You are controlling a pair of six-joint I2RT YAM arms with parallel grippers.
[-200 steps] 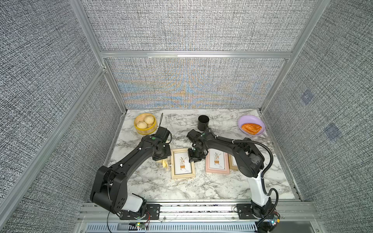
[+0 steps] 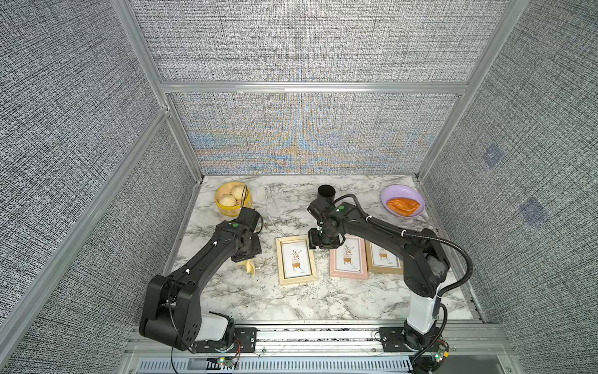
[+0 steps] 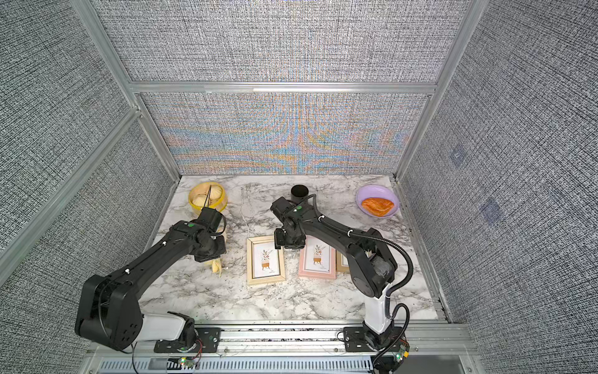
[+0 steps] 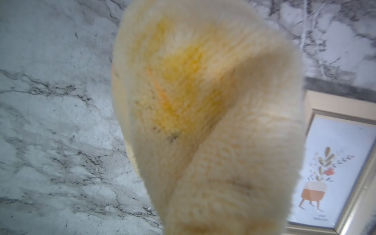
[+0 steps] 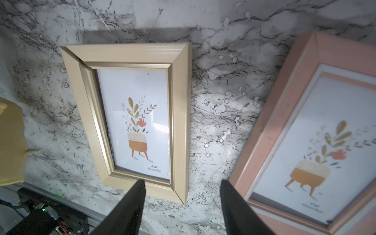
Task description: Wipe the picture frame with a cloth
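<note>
A cream picture frame (image 2: 296, 242) lies mid-table with a plant print, seen whole in the right wrist view (image 5: 179, 117). My left gripper (image 2: 246, 256) is left of it, shut on a pale yellow cloth (image 4: 207, 129), which fills much of the left wrist view and hides the fingers. My right gripper is over the gap between the cream frame and a pink frame (image 5: 270, 129), its fingers apart with nothing between them.
A brown frame (image 2: 386, 268) sits right of the pink one. At the back stand a basket of buns (image 2: 231, 199), a black cup (image 2: 326, 192) and a purple plate (image 2: 389, 192) with orange food. The front table is clear.
My left gripper has moved left with the cloth, away from the cream frame. My right gripper has risen and shifted a little right. The cream frame shifted slightly since a second ago.
</note>
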